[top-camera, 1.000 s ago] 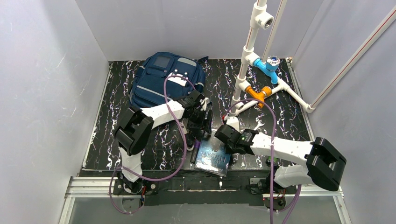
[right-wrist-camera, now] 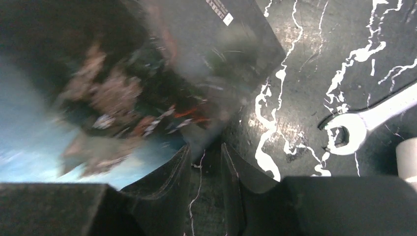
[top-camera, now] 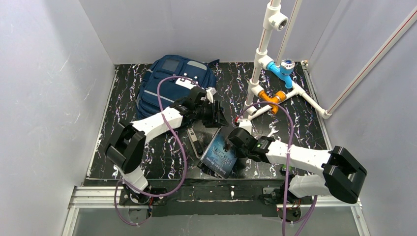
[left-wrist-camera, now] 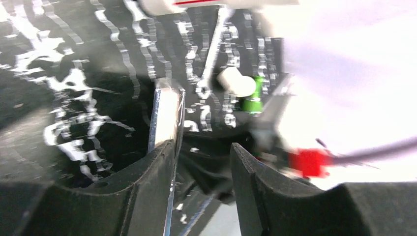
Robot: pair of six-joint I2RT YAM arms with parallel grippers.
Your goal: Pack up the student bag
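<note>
The dark blue bag point(top-camera: 164, 83) lies at the back left. A thin book with a blue and dark cover point(top-camera: 219, 158) stands tilted at the front middle, its far end raised. My left gripper point(top-camera: 220, 124) is shut on the book's far end; the left wrist view shows the book edge-on point(left-wrist-camera: 166, 110) between its fingers. Close by the book's right side is my right gripper, its fingers parted with only the table seen between them. The book's cover point(right-wrist-camera: 113, 108) fills the left of the right wrist view, blurred. In the top view the right fingertips are hidden.
A dark elongated case point(top-camera: 195, 142) lies left of the book. A wrench point(right-wrist-camera: 356, 130) is on the table to the right, with a green-ended item point(left-wrist-camera: 253, 96) near it. White pipes with an orange fitting point(top-camera: 273, 97) stand at the back right.
My left gripper has moved away from the front edge, toward the back, and the book has gone from flat to tilted and turned. The right arm has stayed almost in place.
</note>
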